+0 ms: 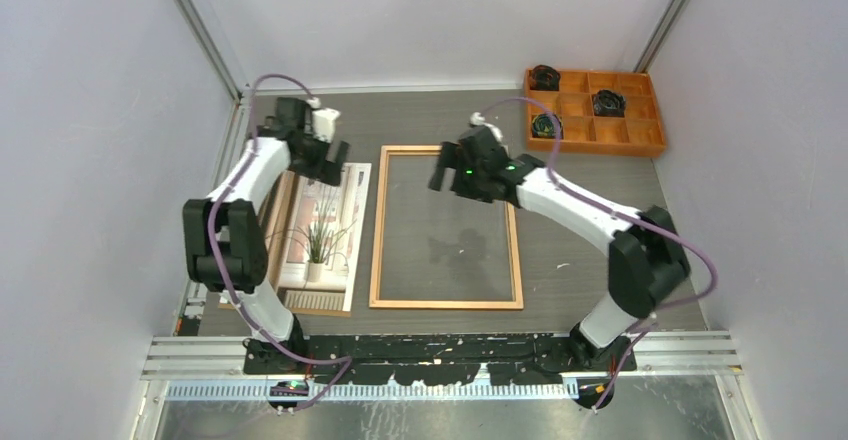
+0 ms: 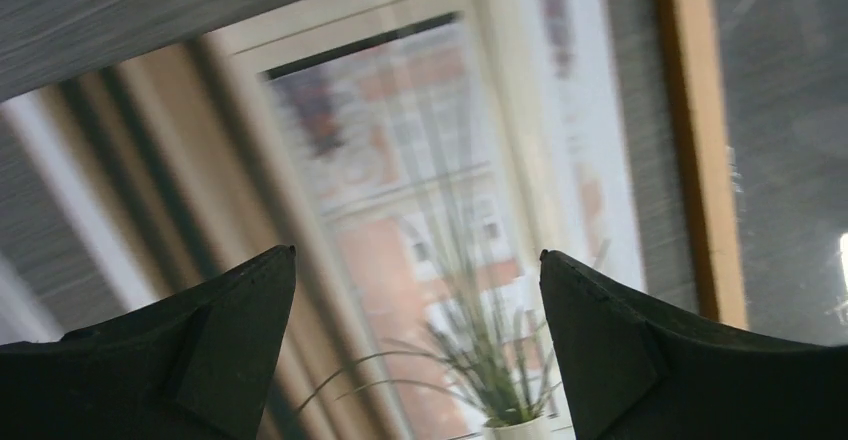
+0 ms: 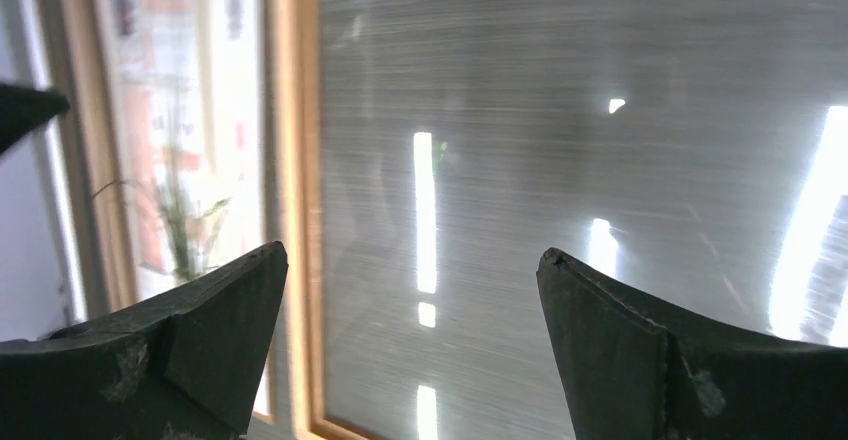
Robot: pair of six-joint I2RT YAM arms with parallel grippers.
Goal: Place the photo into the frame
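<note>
The wooden frame point(image 1: 376, 250) lies flat in the middle of the table, with clear glare on its glassy inside in the right wrist view. Left of it, a narrow strip of table between, lies the photo point(image 1: 346, 240), printed with a potted grass plant point(image 2: 500, 380). My left gripper point(image 1: 332, 160) hangs over the photo's far end, open and empty. Above the upper part of the frame my right gripper point(image 1: 445, 167) is open too, with nothing between its fingers. The wrist views are blurred.
At the back right stands an orange compartment box point(image 1: 630, 140) holding several dark coils. The table point(image 1: 590, 240) right of the frame is bare apart from a small white scrap. Purple hoses loop along both arms.
</note>
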